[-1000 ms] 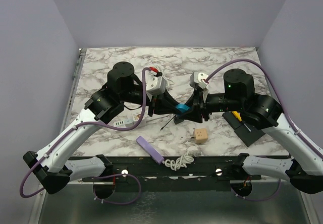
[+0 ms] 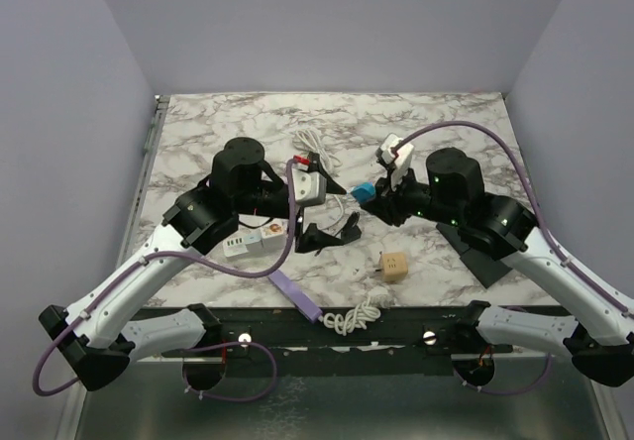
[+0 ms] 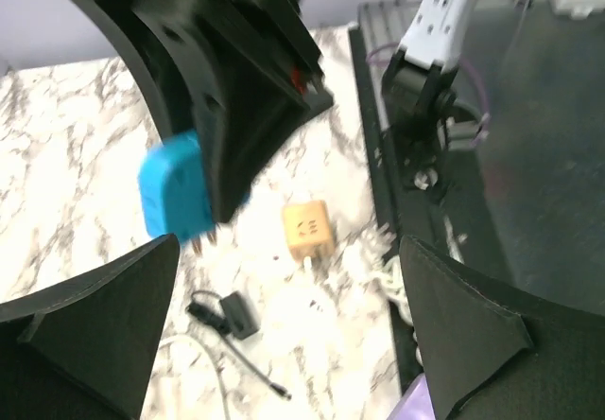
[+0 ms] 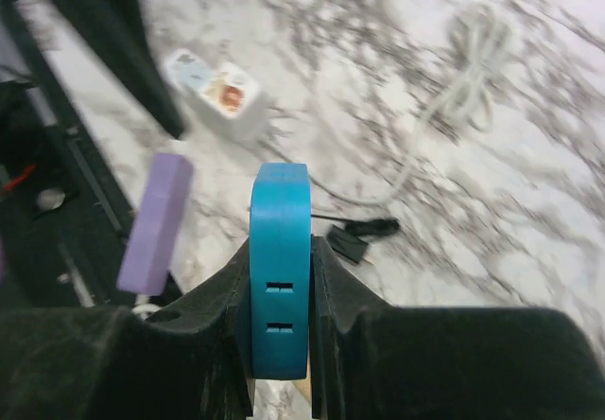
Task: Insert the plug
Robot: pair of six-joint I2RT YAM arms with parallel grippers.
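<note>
A blue block (image 2: 364, 193) is pinched by my right gripper (image 2: 372, 202), lifted over the middle of the table. In the right wrist view this blue block (image 4: 281, 273) stands upright between the fingers, two dark slots in its near face. My left gripper (image 2: 338, 216) is open just to its left, nothing between its fingers. From the left wrist the blue block (image 3: 173, 188) shows ahead and above, clear of the open left fingers (image 3: 104, 321). A white power strip (image 2: 243, 245) lies at the left, partly under the left arm; its sockets are only partly visible.
A purple bar (image 2: 295, 295) and a bundled white cord (image 2: 354, 317) lie at the front edge. The beige cube (image 2: 393, 267) sits right of centre. A black plug with cable (image 3: 236, 316) lies below the grippers. At the right is a dark mat (image 2: 483, 265).
Both grippers were closed at the blue block before. Now the left one has opened and drawn back left, while the right keeps the block, shifted slightly up in the top view.
</note>
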